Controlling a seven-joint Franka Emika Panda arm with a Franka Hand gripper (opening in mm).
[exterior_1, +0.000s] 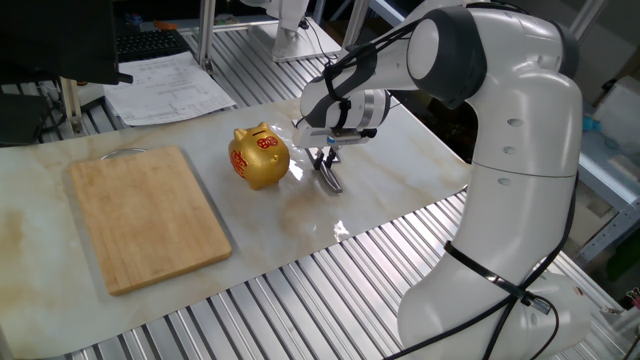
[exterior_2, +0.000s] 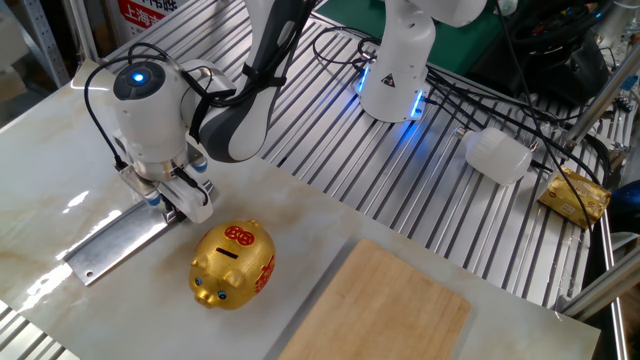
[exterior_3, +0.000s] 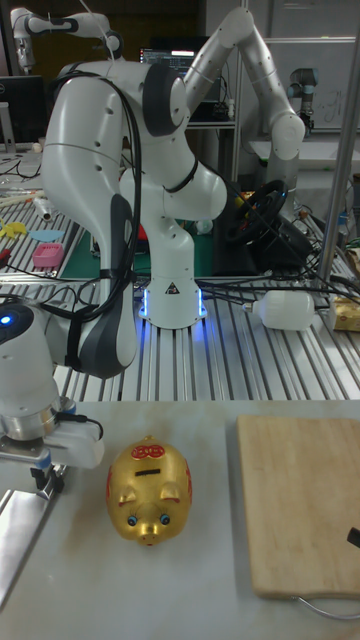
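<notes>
A metal cleaver-like knife has its broad, flat blade (exterior_2: 122, 240) showing in the second exterior view, slanting toward the lower left over the pale tabletop. Its curved silver handle (exterior_1: 331, 182) sticks out below my gripper (exterior_1: 325, 156) in the first view. Pointing down, the gripper has its fingertips at the knife, low over the table; whether they are closed on it cannot be made out. In the third view, the blade (exterior_3: 21, 546) is cut off by the left edge. Beside the gripper, clear of it, stands a golden piggy bank (exterior_2: 232, 265) with red markings.
A wooden cutting board (exterior_1: 150, 220) with a metal ring handle lies past the piggy bank. Papers (exterior_1: 165, 88) and a keyboard (exterior_1: 150, 45) are at the back. Slatted metal (exterior_1: 300, 310) borders the pale tabletop, which is bare between board and piggy bank.
</notes>
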